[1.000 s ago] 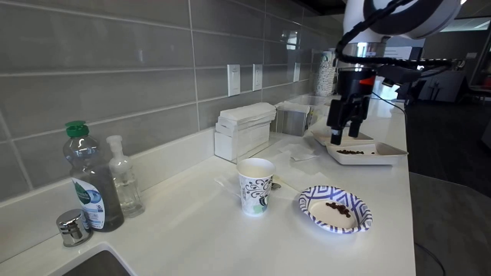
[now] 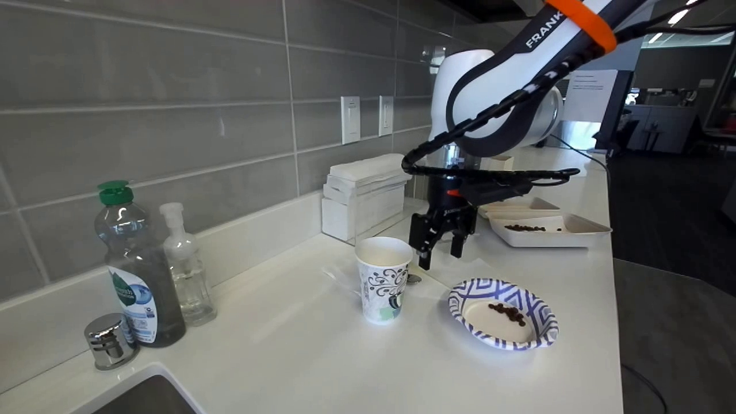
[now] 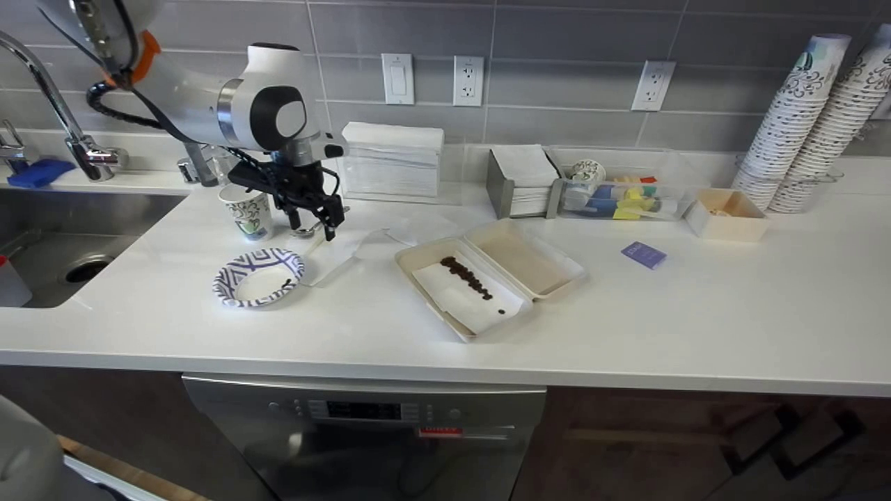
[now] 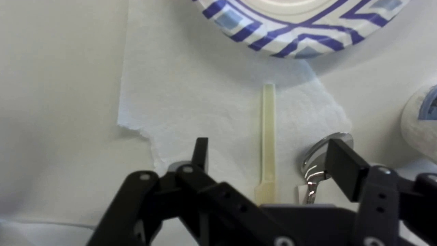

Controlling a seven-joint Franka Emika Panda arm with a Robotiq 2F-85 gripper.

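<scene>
My gripper is open above a white paper towel (image 4: 205,102) on the counter, its fingers wide apart and empty. Below, between the fingers in the wrist view, lies a pale flat stick (image 4: 268,135). A metal spoon (image 4: 315,164) rests close to it, partly covered by the right finger. The white cup with a dark swirl print (image 2: 384,286) stands upright beside the gripper. A blue-and-white patterned plate (image 2: 469,314) sits nearer the counter's front edge, with several small dark brown pieces (image 2: 508,313) in it.
An open takeout box (image 3: 434,305) holds a row of more dark pieces. Stacked paper towels in a clear holder (image 3: 392,163) stand by the wall behind the gripper. Left of the arm is the sink (image 3: 50,242). Counter (image 3: 710,309) holding a napkin holder, a clear bin, a small box and stacked cups stretches to the right.
My arm has come down and away from over the takeout box, toward the cup and spoon. The cup, plate and box have stayed in place.
</scene>
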